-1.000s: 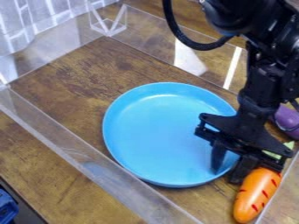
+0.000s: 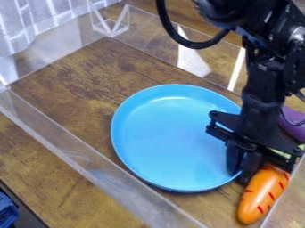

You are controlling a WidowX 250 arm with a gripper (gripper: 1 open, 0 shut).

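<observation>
The black gripper (image 2: 247, 160) is low at the right rim of the blue plate (image 2: 167, 134), pointing down just above a toy carrot (image 2: 261, 198). Its fingertips are dark and crowded together; it looks shut, with nothing clearly visible between them. The orange carrot lies to the right of the plate, partly under the gripper.
A purple object (image 2: 292, 121) is partly hidden behind the gripper at the right. Clear plastic walls border the wooden surface (image 2: 84, 80). A blue item (image 2: 6, 212) shows at the lower left corner. The wood left and behind the plate is clear.
The plate has shifted slightly to the right along with the gripper, which has also moved a little rightward. The carrot has barely moved.
</observation>
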